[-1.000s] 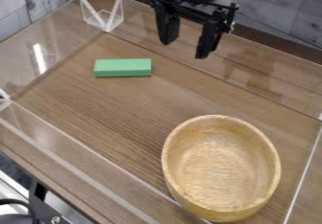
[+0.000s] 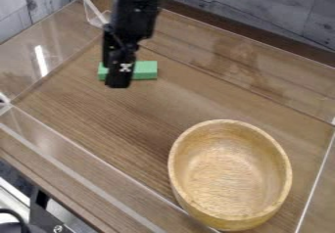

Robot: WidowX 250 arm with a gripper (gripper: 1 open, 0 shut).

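My gripper point(image 2: 118, 72) hangs in the upper left of the camera view, dark and pointing down, just over a green block point(image 2: 145, 69) that lies on the wooden table. The fingertips partly cover the block's left part; whether they touch it, and how wide the fingers stand, is hard to tell.
A large round tan bowl point(image 2: 229, 173) sits at the lower right. The wooden table point(image 2: 92, 139) is otherwise bare in the middle and left. Dark edges and clutter border it at the top and lower left.
The gripper has moved left and down from the upper right to over the green block. The block and bowl appear in the same places.
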